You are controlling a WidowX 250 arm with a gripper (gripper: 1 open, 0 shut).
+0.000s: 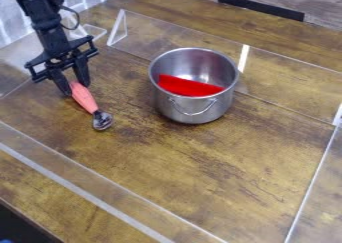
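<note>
The black gripper (67,75) is at the upper left of the camera view, low over the wooden table (201,182). Its fingers are at the near end of a long pinkish-red handled tool (83,97), which has a silver round end (102,120) lying toward the table's middle. Whether the fingers are closed on the handle is unclear at this size.
A steel pot (194,109) with a red object (187,85) inside stands right of centre. The front and right of the table are clear. Pale tape lines and a clear plastic edge run along the left and back.
</note>
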